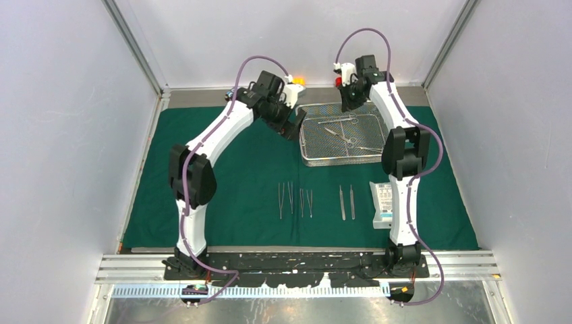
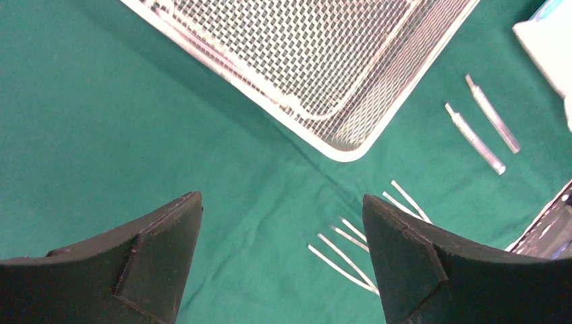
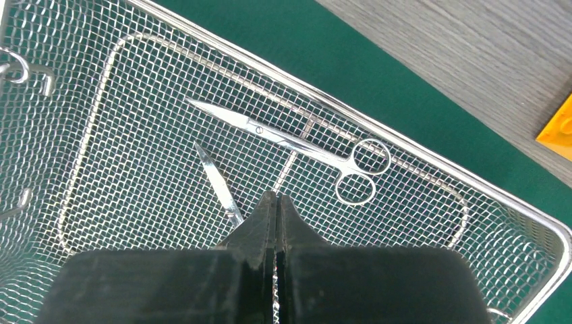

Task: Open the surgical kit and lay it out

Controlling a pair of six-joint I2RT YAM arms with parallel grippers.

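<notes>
My right gripper hangs over the wire mesh basket point(image 3: 432, 150) with its fingertips together and nothing between them. To its left in the right wrist view lies a pair of scissors point(image 3: 216, 181), its handles hidden behind the fingers. Farther up, a second pair of scissors point(image 3: 297, 144) lies along the far side of the basket. Both pairs also show in the top view, the nearer scissors point(image 1: 340, 136) slanting across the middle. My left gripper is wide open and empty beside the basket's left side.
Several tweezers point(image 1: 291, 198) and two slim handles point(image 1: 342, 202) lie on the green cloth point(image 1: 243, 216) in front of the basket. A white pack point(image 1: 382, 204) lies at the right. Another instrument point(image 1: 370, 149) lies in the basket. The left of the cloth is clear.
</notes>
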